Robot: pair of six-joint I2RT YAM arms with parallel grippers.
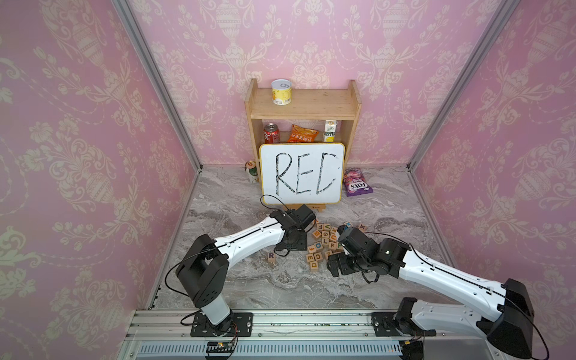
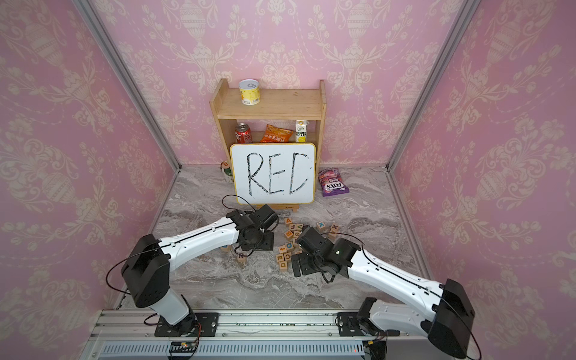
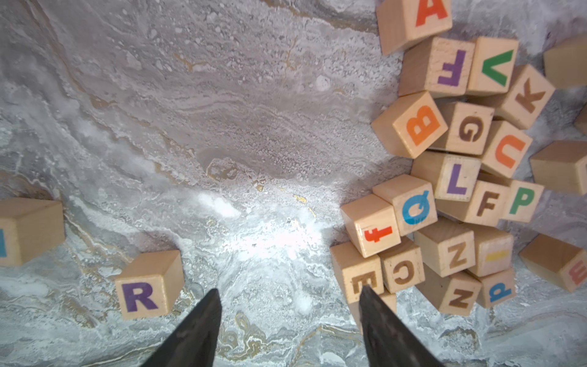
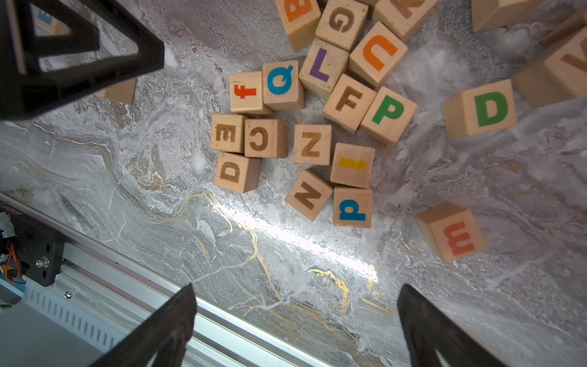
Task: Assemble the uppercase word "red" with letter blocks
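Note:
The R block (image 3: 144, 286) stands apart on the left of the table, purple letter facing up-front. An uppercase E block (image 4: 226, 132) and a brown D block (image 4: 235, 172) sit at the left edge of the block cluster, D just in front of E and C beside E. My left gripper hovers between R and the cluster; its fingers are apart with only bare marble between them, and the right-hand finger partly covers the D block. My right gripper is wide open and empty, above the table in front of the cluster.
Several other lettered blocks crowd beside E and D, including C (image 4: 263, 138), f (image 4: 247, 91) and Q (image 4: 282, 85). A green D block (image 4: 483, 110) lies farther right. The whiteboard (image 1: 301, 174) reading RED stands behind. Marble in front is clear.

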